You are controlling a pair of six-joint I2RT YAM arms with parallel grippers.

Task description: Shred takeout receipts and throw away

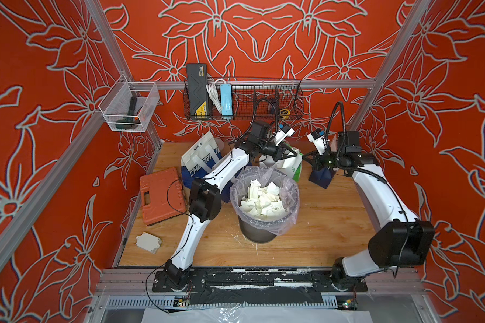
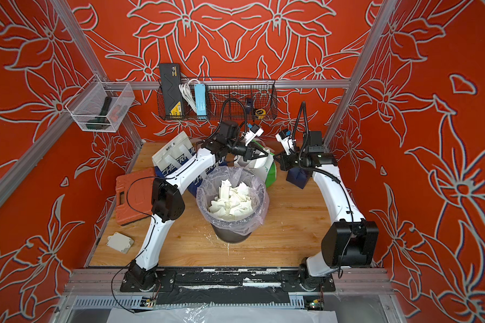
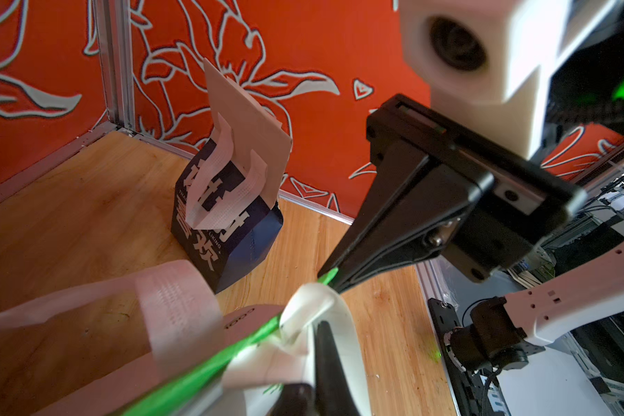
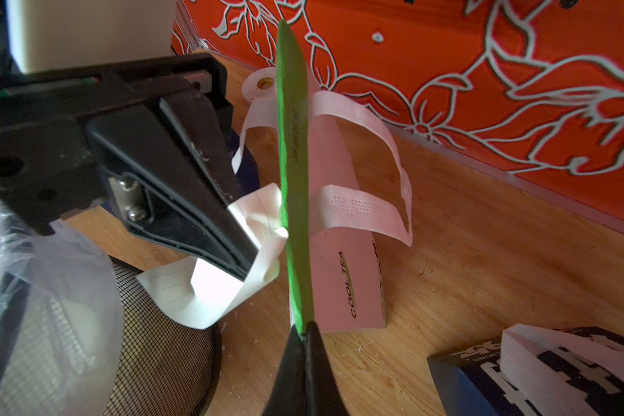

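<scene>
A green-and-white paper bag [image 1: 292, 168] stands behind the bin, between my two grippers. Its green edge [image 3: 235, 353] runs up to the right gripper, which is shut on it. My left gripper is shut on curled white paper [image 4: 211, 291] beside that edge; whether this is a receipt or part of the bag cannot be told. Both grippers' tips [image 1: 298, 153] hang close together, a small gap between them. Torn white pieces [image 1: 262, 200] fill the lined bin [image 1: 258, 232] below the left arm.
A blue-and-white bag [image 1: 200, 161] and an orange case [image 1: 162, 196] lie left of the bin. A dark blue bag [image 3: 228, 215] stands to the right. The front right of the wooden table [image 1: 323, 231] is clear.
</scene>
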